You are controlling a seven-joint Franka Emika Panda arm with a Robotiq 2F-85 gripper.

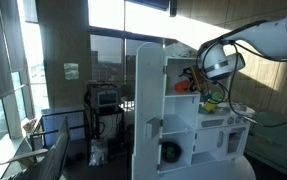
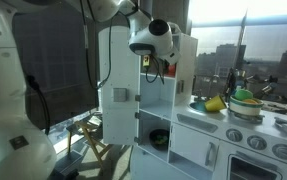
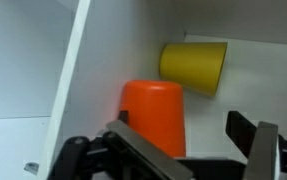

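Note:
In the wrist view my gripper is open, its dark fingers spread wide apart. An orange-red rounded item [image 3: 153, 115] stands close to the left finger, near the white side wall. Behind it lies a yellow cup-like item [image 3: 194, 64]. From exterior view 1, the orange item [image 1: 182, 85] shows on the upper shelf of a white cabinet, the gripper [image 1: 193, 76] reaching in from the right. The arm hides part of the shelf in exterior view 2. I cannot tell whether the left finger touches the orange item.
A white cabinet door [image 1: 148, 115] stands open at the left. A dark bowl [image 2: 160, 137] sits on a lower shelf. Beside the cabinet, a counter [image 2: 201, 121] carries a yellow cup [image 2: 216, 104] and a stack of bowls [image 2: 245, 103]. The middle shelf looks clear.

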